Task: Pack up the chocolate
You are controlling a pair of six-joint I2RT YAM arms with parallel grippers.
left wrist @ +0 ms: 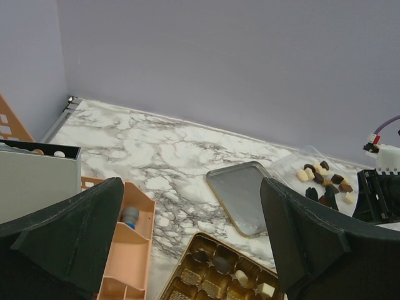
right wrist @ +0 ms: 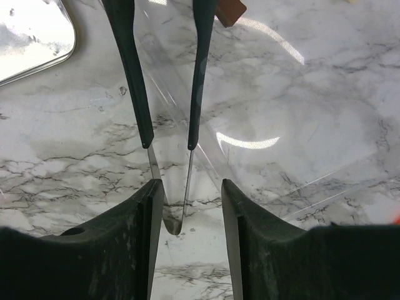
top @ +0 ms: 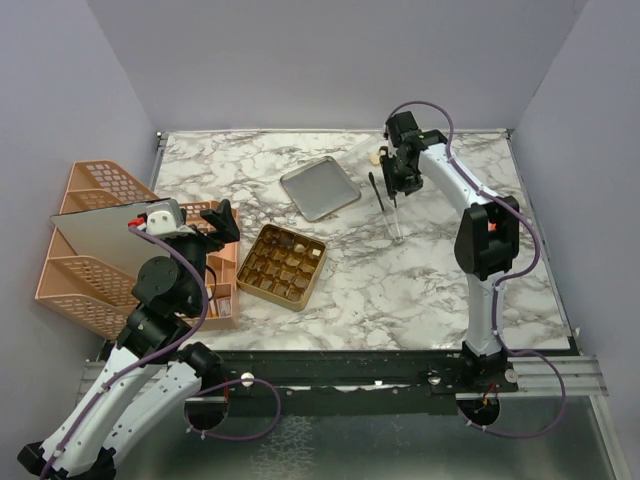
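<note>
A gold compartment tray [top: 282, 296] with a few chocolates stands mid-left; in the left wrist view its cells [left wrist: 215, 284] show chocolates. A clear container [left wrist: 294, 165] with mixed chocolates lies at the back right, under my right gripper [top: 398, 185]. Tongs [right wrist: 200, 75] with dark handles lie beneath that gripper, whose fingers are apart around the tongs' lower part; whether they touch is unclear. My left gripper [top: 215, 225] stands open above the orange organizer [top: 90, 290], nothing between its fingers.
An empty grey tray [top: 320, 188] lies at the back centre. The front and right of the marble table are clear.
</note>
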